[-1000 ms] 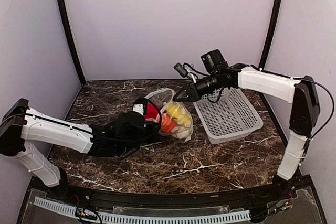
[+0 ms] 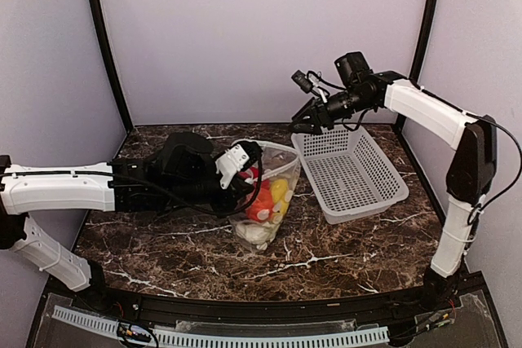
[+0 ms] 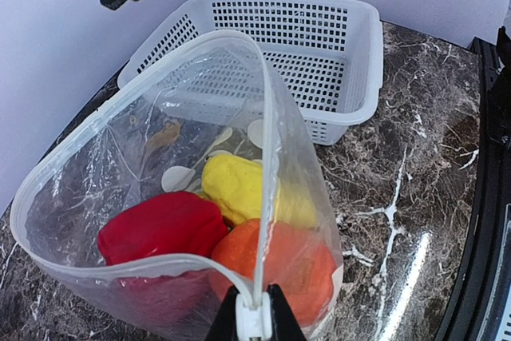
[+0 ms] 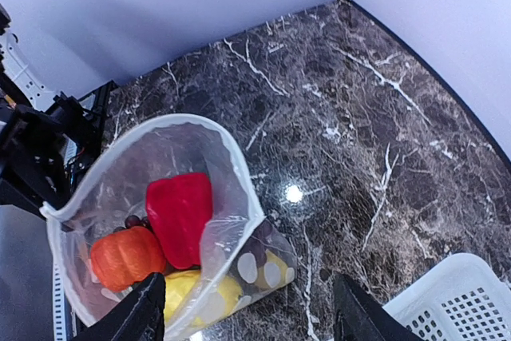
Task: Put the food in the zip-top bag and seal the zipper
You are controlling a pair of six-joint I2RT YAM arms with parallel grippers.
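A clear zip top bag stands with its mouth wide, holding a red pepper, an orange-red food piece and a yellow one. Dark round pieces, like grapes, show deeper inside in the right wrist view. My left gripper is shut on the white slider at one corner of the bag's rim. In the top view my right gripper hovers beyond the bag, near the basket's back left corner. It is open, its fingers apart, and the bag's rim passes close behind the left one in the right wrist view.
An empty white basket sits to the right of the bag. Bare marble tabletop spreads in front of both. Walls stand at the back and sides.
My left gripper has moved away from the front edge and a little right, swinging the bag's rim with it. The right gripper has backed off toward the rear right, away from the bag.
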